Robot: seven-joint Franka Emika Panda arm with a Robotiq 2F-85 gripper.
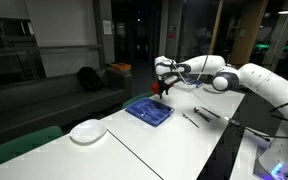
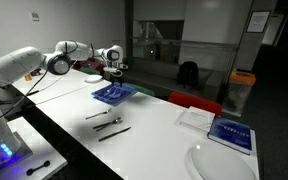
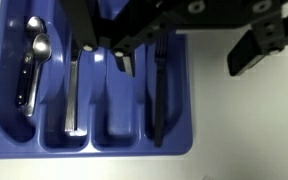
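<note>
My gripper stands open over one edge of the blue cutlery tray [image 3: 164,145], with nothing between its fingers. One finger [image 3: 126,62] hangs over the tray, the other [image 3: 252,48] over the white table beside it. In the wrist view, a black utensil [image 3: 161,90] lies lengthwise in the slot nearest that edge; its upper end runs up beside the gripper. A silver utensil [image 3: 73,95] rests in another slot. The tray [image 1: 149,112] also shows in exterior view 1, the gripper [image 1: 161,92] at its far right side.
Spoons [image 3: 39,50] and a black-handled utensil [image 3: 25,78] share a further slot. Several loose utensils [image 2: 108,124] lie on the white table near the tray. A white plate [image 1: 87,132] stands apart, with bare table around it.
</note>
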